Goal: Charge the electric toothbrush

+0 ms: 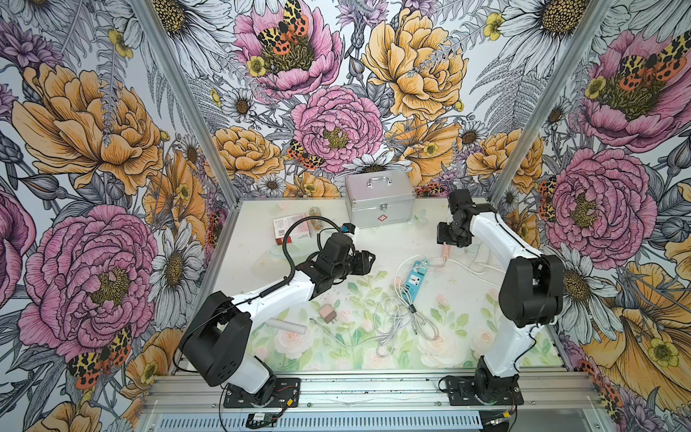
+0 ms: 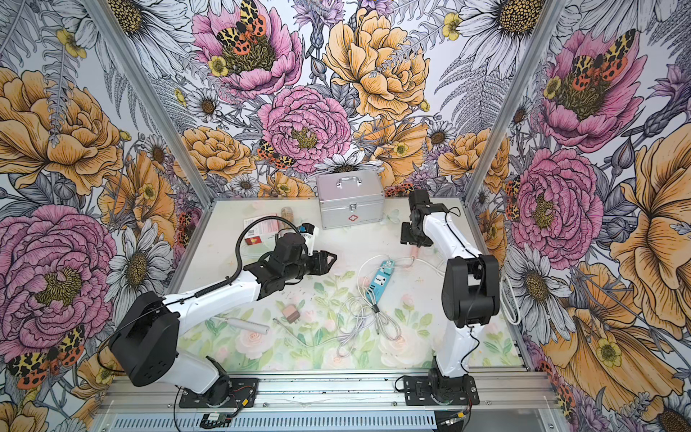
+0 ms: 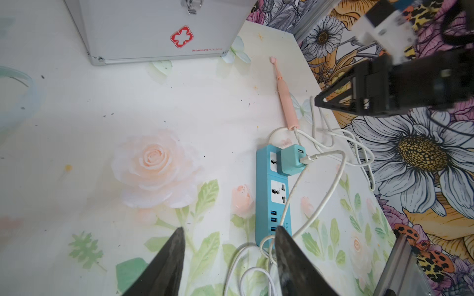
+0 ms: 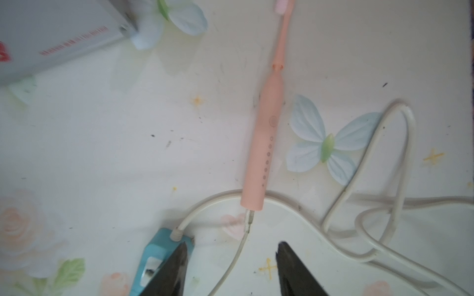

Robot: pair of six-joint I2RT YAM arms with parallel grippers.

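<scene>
The pink electric toothbrush (image 4: 264, 138) lies flat on the table, a white cable (image 4: 240, 249) joined to its base in the right wrist view. A teal power strip (image 3: 264, 197) lies nearby, and a teal charger block (image 3: 291, 158) sits in its far socket with a white cable plugged into it. Over the toothbrush hangs my right gripper, open, its fingers apart and empty. My left gripper is open too, above the table left of the strip, holding nothing. From the top views the right gripper covers most of the toothbrush.
A silver first-aid case (image 1: 380, 205) stands at the back. Behind the left arm lie a red-white box (image 1: 289, 229) and a small jar. A brown block (image 1: 327, 312) and a white tube (image 1: 285, 326) rest at front left. Loose cables (image 1: 392, 316) coil across the middle front.
</scene>
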